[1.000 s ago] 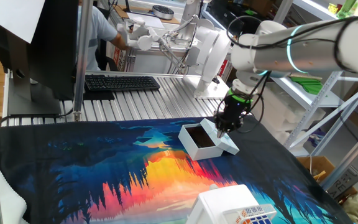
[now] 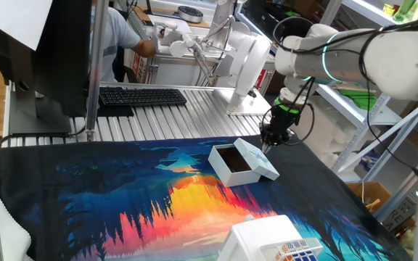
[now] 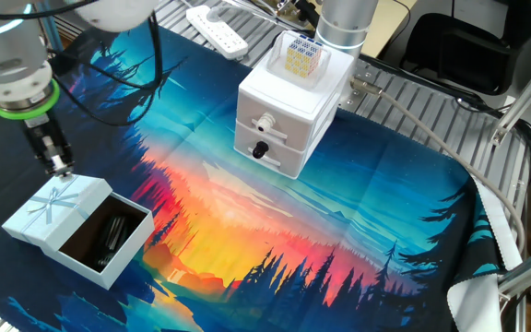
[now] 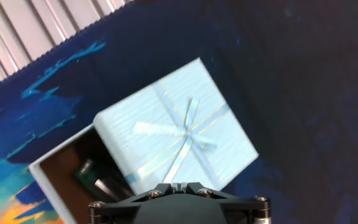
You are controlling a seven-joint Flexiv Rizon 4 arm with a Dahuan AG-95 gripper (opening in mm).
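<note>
A pale blue box [image 3: 118, 261] stands partly uncovered on the printed cloth. Its lid [image 4: 166, 112], tied with a ribbon bow [image 4: 188, 132], rests askew across one side of it. Inside the uncovered part lies a dark object [image 3: 112, 232] with a shiny stripe, also visible in the wrist view. My gripper is shut, its fingertips close together with nothing visible between them. In exterior view 2 the gripper [image 3: 61, 173] is right by the lid's far edge; whether it touches the lid I cannot tell.
A small white drawer unit [image 3: 284, 106] with a transparent container of patterned content [image 3: 300, 57] on top stands on the cloth. A white power strip [image 3: 217, 32] lies behind. In exterior view 1 a keyboard [image 2: 142, 96] is beyond the cloth. The cloth's middle is bare.
In exterior view 1 my gripper has shifted a little to the right across the lid toward its outer side. The box and lid look unmoved.
</note>
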